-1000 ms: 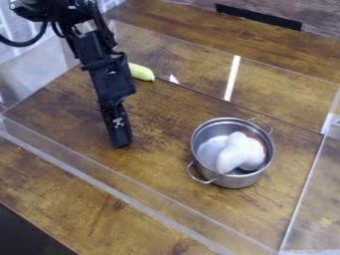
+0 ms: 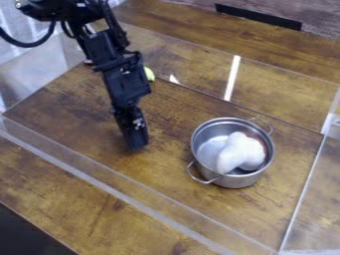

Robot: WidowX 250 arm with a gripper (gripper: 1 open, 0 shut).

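Note:
My gripper is low over the wooden table, left of centre, pointing down and appearing shut, with nothing visible between its fingers. Behind the arm, a small pale green-yellow object is mostly hidden. To the gripper's right stands a metal pot with side handles, holding white rounded items.
Clear plastic edges and pale strips border the work area, with a panel at the right. The bare wooden table is free in front of and left of my gripper. A dark slot lies at the back.
The arm has shifted rightward, a little toward the pot, and now covers more of the green-yellow object. The pot and its contents look unchanged.

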